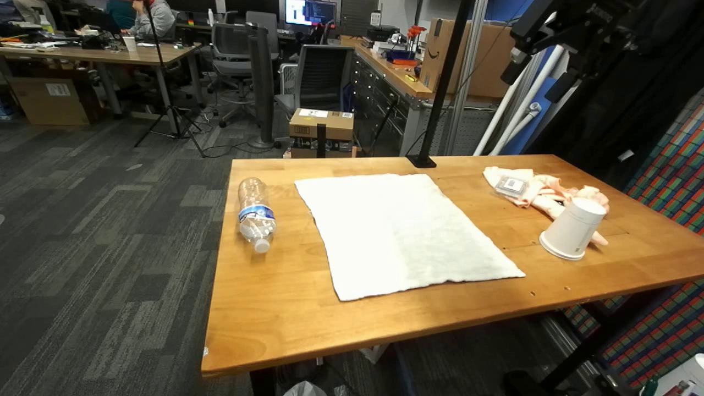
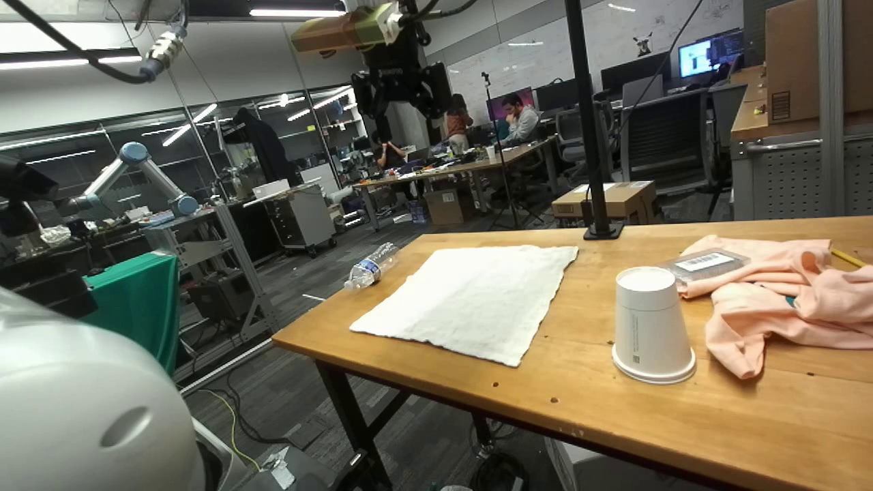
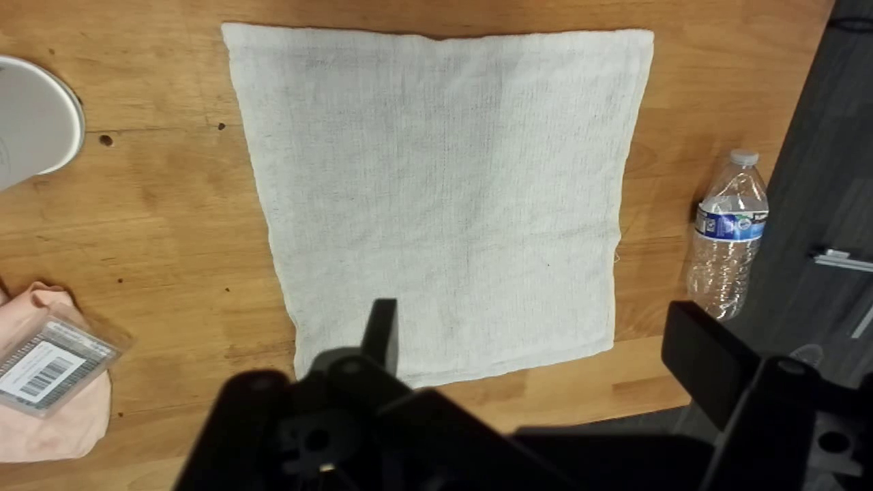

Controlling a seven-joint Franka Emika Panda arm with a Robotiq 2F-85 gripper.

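A white cloth (image 1: 402,231) lies flat and spread out on the wooden table. High above the table, my gripper stands open, its two black fingers wide apart with nothing between them. In the second exterior view the gripper (image 2: 409,114) hangs well clear of the tabletop. On its side near one table edge lies a clear plastic bottle (image 1: 256,214) with a blue label. Across the cloth from it, a white paper cup (image 2: 650,327) rests upside down.
A crumpled peach cloth (image 2: 802,286) lies beside the cup, with a clear flat package (image 3: 53,364) bearing a barcode label on it. A black post (image 2: 590,123) rises from the table's far edge. Bare wood surrounds the white cloth.
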